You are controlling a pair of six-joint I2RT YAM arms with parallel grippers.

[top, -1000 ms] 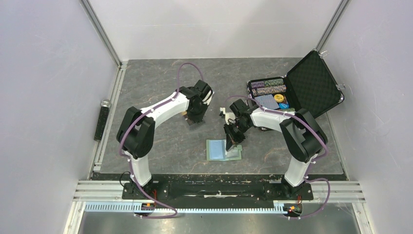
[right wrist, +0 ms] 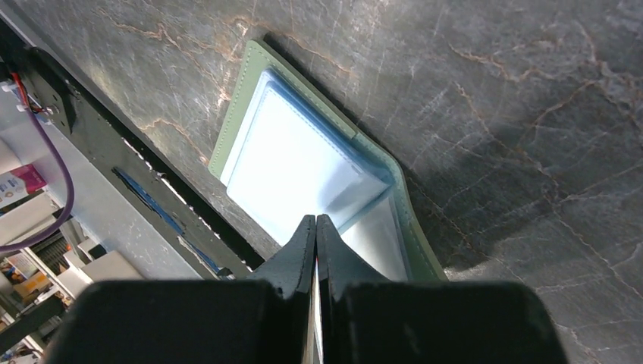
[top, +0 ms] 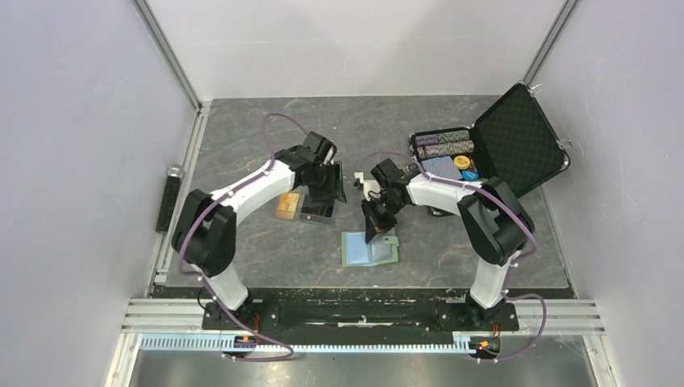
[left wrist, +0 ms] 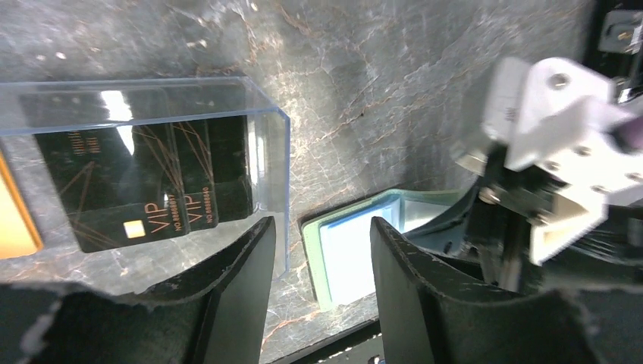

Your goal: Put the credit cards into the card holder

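Note:
The green card holder [top: 351, 250], with clear blue-white sleeves [right wrist: 296, 152], lies open near the front middle; my right gripper is over it, fingertips shut together, no card visible between them. A clear box [left wrist: 269, 167] holds black VIP cards [left wrist: 114, 182], with gold cards [left wrist: 11, 212] beside them at its left in the left wrist view. My left gripper stands open beside the box's right end, nothing between its fingers.
An open case [top: 520, 137] of chips and cards stands at the back right. A dark cylinder [top: 169, 201] lies at the left edge. The right arm is close beside my left gripper.
My left arm has moved left, uncovering more of the card box in the top view. My right gripper has shifted slightly left over the holder.

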